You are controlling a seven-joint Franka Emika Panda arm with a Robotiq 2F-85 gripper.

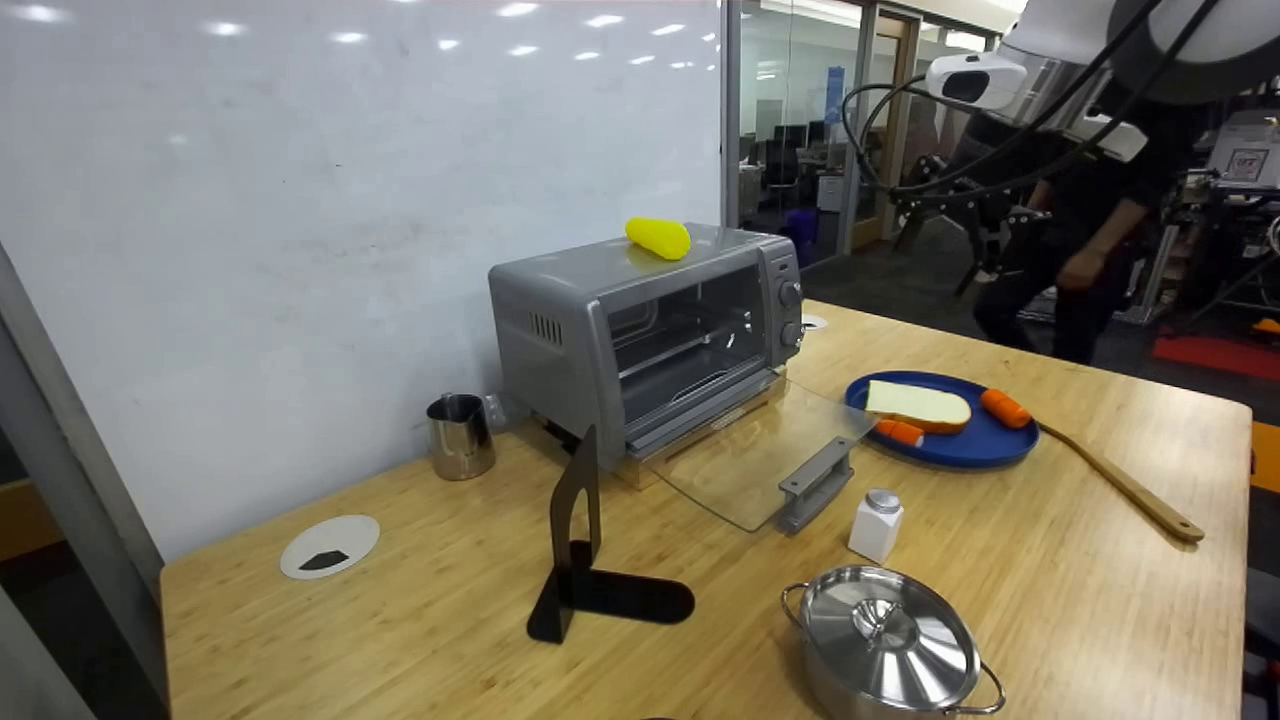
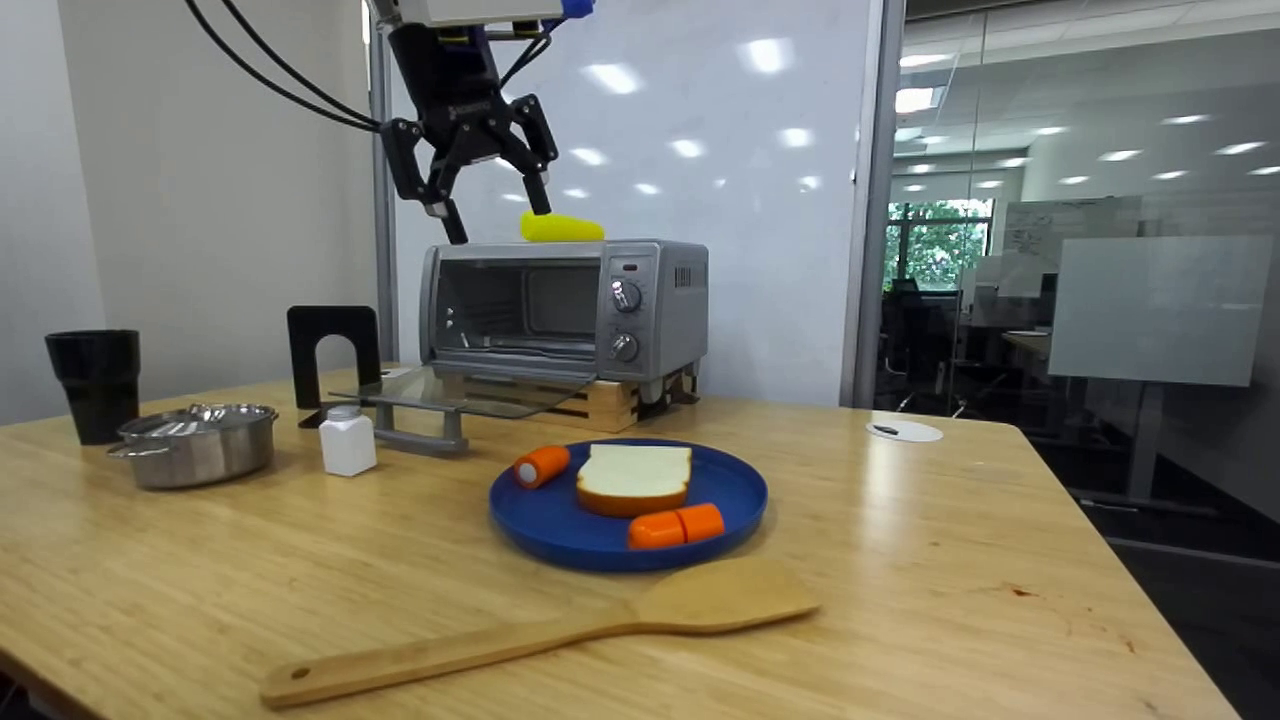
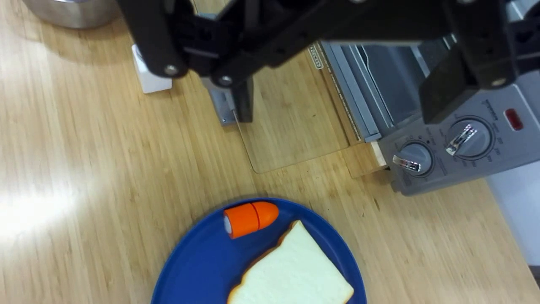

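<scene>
High above the table, my gripper is open, its fingers wide apart and empty. In the wrist view its dark fingers spread across the top of the picture, partly hiding the oven and its door. On the table a blue plate holds a slice of bread between orange carrot pieces. The grey toaster oven has its glass door lowered. A yellow object lies on the oven's top.
A wooden spatula lies beside the plate. A white shaker, a lidded pot, a black stand and a metal pitcher stand around the oven. Bare tabletop shows right of the plate in exterior view 2.
</scene>
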